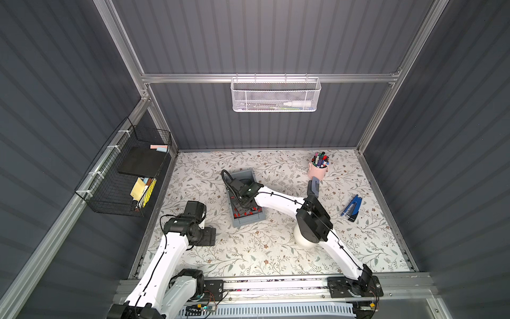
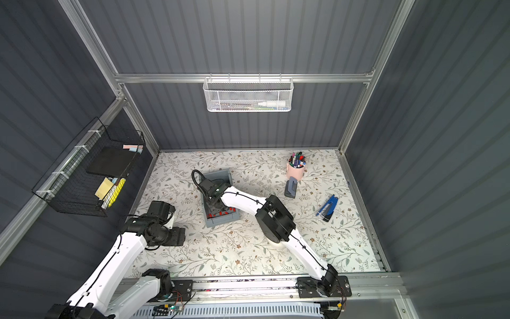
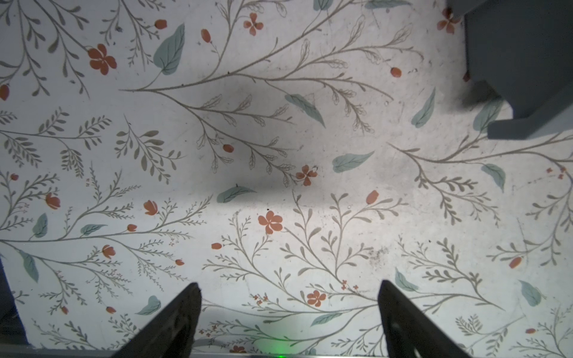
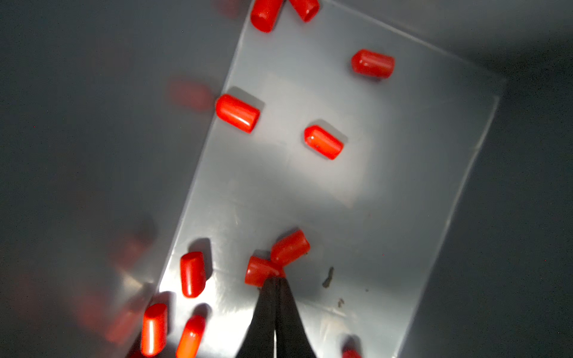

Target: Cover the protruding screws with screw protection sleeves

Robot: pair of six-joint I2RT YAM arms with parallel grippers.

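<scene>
Red screw protection sleeves (image 4: 323, 142) lie scattered on the floor of a grey bin (image 4: 376, 197). My right gripper reaches down into that bin, shut, with no sleeve visible between its fingers. Right at its tips lie two sleeves touching each other, one of them a red sleeve (image 4: 261, 271) partly covered by the tips. In the left wrist view my left gripper stands open above the bare patterned table, its fingers wide apart. No protruding screws can be made out in any view.
A pink pen cup (image 1: 317, 171), a dark grey object (image 1: 313, 187) and a blue stapler (image 1: 351, 208) stand on the right side. A white round object (image 1: 304, 238) sits under the right arm. The bin's walls (image 1: 249, 220) surround the right gripper. The table's front middle is clear.
</scene>
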